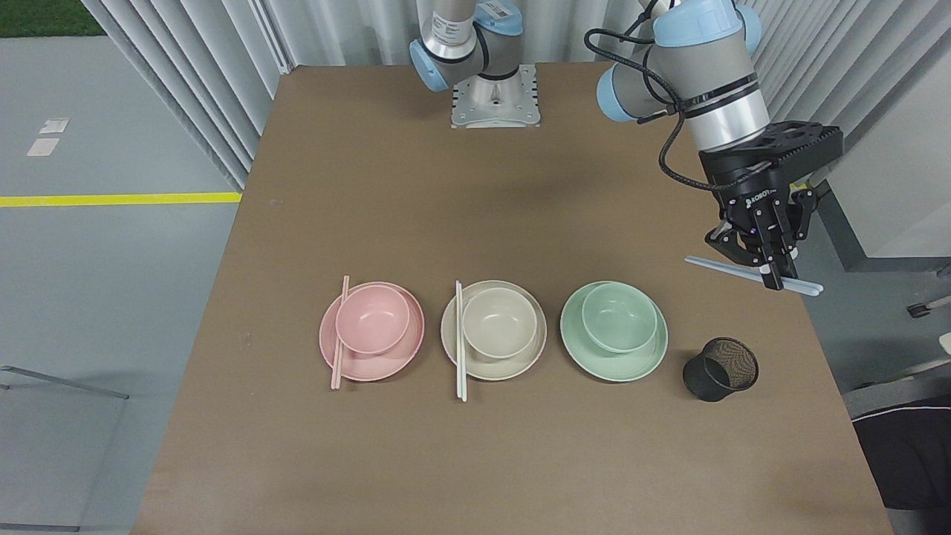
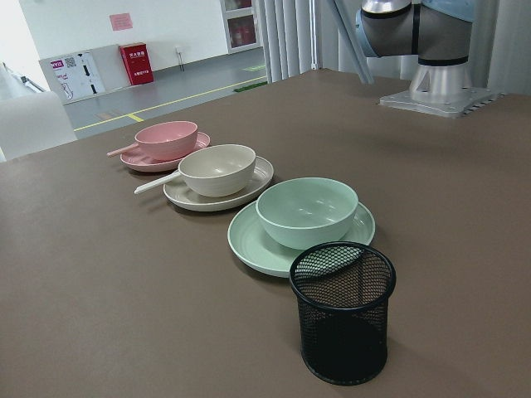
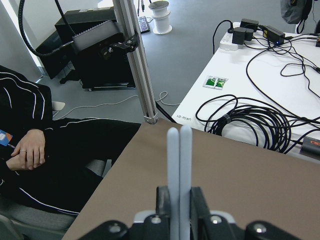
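My gripper (image 1: 773,272) is shut on a pair of pale blue chopsticks (image 3: 184,165), held at a slant above the table's right edge. On the table a pink bowl (image 1: 372,316) sits on its plate with pink chopsticks (image 1: 336,357) beside it; a cream bowl (image 1: 499,321) on its plate has white chopsticks (image 1: 461,357) along its left. A green bowl (image 1: 620,315) sits on a green plate (image 1: 615,365) with no chopsticks beside it. A black mesh cup (image 1: 720,369) stands right of it; in the front view I see no chopsticks inside.
My own arm's base (image 1: 495,107) stands at the back of the brown table (image 1: 481,464). The front of the table is clear. A seated person (image 3: 55,175) is by the table's edge in the wrist view.
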